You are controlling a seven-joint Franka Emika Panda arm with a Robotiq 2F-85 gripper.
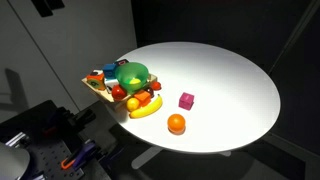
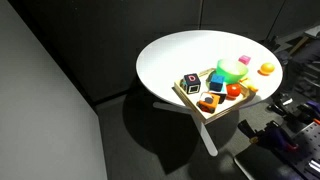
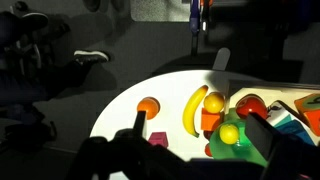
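Observation:
My gripper stands open high above the table, its dark fingers wide apart and nothing between them. Below it in the wrist view lie a yellow banana [image 3: 191, 112], an orange [image 3: 148, 106] and a pink cube [image 3: 158, 139]. A green bowl [image 1: 131, 77] sits at the wooden tray [image 2: 223, 113], with a yellow round thing [image 3: 228, 133] inside it. The tray also carries a red round fruit [image 2: 233, 90], a blue block [image 2: 217, 85] and a dark cube [image 2: 191, 83]. One finger partly hides the bowl in the wrist view.
The round white table [image 1: 235, 75] is bare over its far and right parts. Orange and cube stand apart from the crowded tray. Dark floor [image 2: 120, 145] surrounds the table, and the robot's base [image 1: 14, 160] is near its front left.

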